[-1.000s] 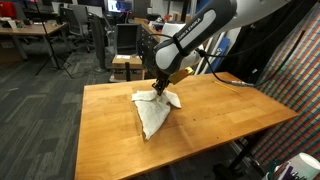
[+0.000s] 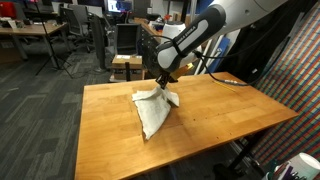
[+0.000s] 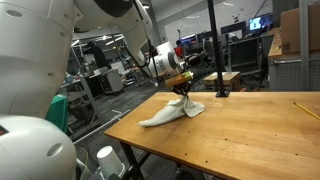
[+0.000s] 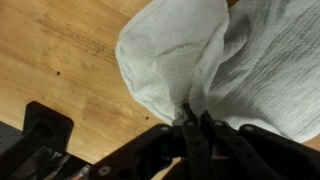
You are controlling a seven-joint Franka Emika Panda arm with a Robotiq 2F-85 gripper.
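A white cloth (image 2: 153, 111) lies crumpled on the wooden table, and part of it is lifted into a peak. At that peak my gripper (image 2: 160, 84) is shut on a fold of the cloth. In exterior view 2 the cloth (image 3: 170, 112) spreads towards the left edge of the table, with the gripper (image 3: 183, 92) above it. Up close in the wrist view, a raised ridge of cloth (image 4: 207, 66) runs down between the fingertips of the gripper. The cloth's far end stays flat on the wood.
Bare wooden table (image 2: 225, 105) extends to the right of the cloth and also to its left. A yellow stick (image 3: 306, 109) lies near the table's right side in exterior view 2. Chairs and desks stand beyond the table.
Over the last second the gripper has risen slightly, and the held part of the cloth looks a little higher. The rest of the cloth stays in nearly the same place.
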